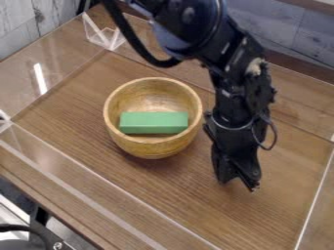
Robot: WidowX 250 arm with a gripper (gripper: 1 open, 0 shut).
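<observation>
A green block [152,122] lies in a yellow bowl [136,96] left of centre on the wooden table [92,210]. My black gripper [225,176] is low over the table to the right of the bowl, its fingers pointing down toward the near side. It looks shut, with nothing seen between its fingers. The arm reaches down from the top centre and hides the table behind it.
A small clear plastic holder [108,29] stands at the back left. The front and the right of the table are clear, and so is the far left.
</observation>
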